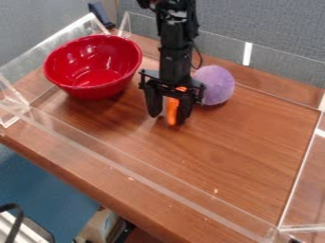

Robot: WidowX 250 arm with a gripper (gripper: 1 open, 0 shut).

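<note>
My black gripper [170,102] is low over the middle back of the wooden table, around a small orange object [174,112] that stands between or just behind its fingers. Whether the fingers are closed on it I cannot tell. A red bowl [91,66] sits at the back left, left of the gripper. A round purple object [218,83] lies just behind the gripper to the right.
The wooden table [191,176] is clear in front and to the right. Transparent walls edge the table. Some items lie below the front left edge.
</note>
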